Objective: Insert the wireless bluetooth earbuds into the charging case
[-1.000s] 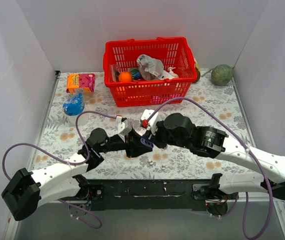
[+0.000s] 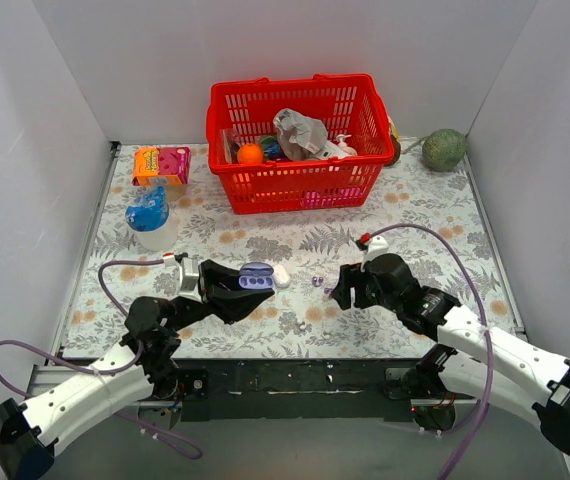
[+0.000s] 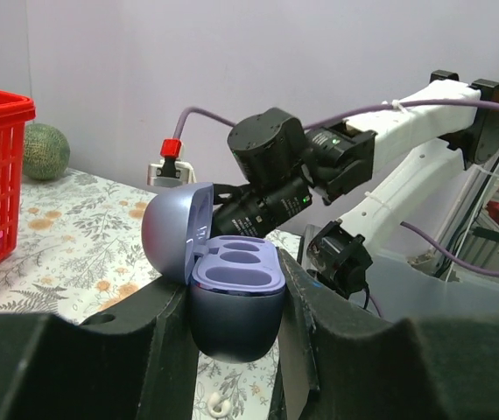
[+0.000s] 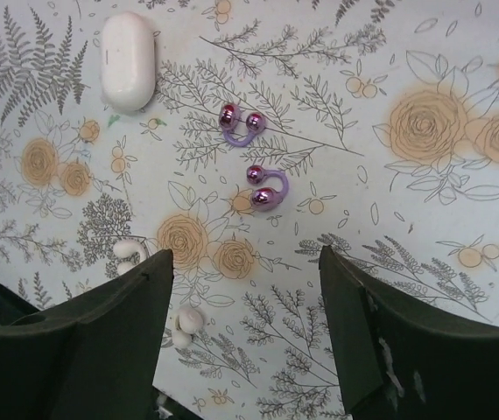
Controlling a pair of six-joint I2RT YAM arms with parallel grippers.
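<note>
In my left gripper, shut on it, is the purple charging case (image 3: 236, 302). Its lid (image 3: 179, 229) stands raised and its slots look empty in the left wrist view. Two purple earbuds with shiny ball ends lie on the table in the right wrist view: the upper earbud (image 4: 242, 126) and, just below it, the lower earbud (image 4: 268, 188). My right gripper is open over the table with nothing between its fingers, and both earbuds lie beyond its tips in that view.
A closed white case (image 4: 128, 61) and two small white earbuds, one (image 4: 130, 253) and another earbud (image 4: 186, 325), lie nearby. A red basket (image 2: 300, 190) stands at the back. Clear table lies right of the purple earbuds.
A second ago both grippers met at the case, its lid hidden. The right gripper has moved away and down over the table; the left has drawn leftward with the case, whose lid now shows raised.
</note>
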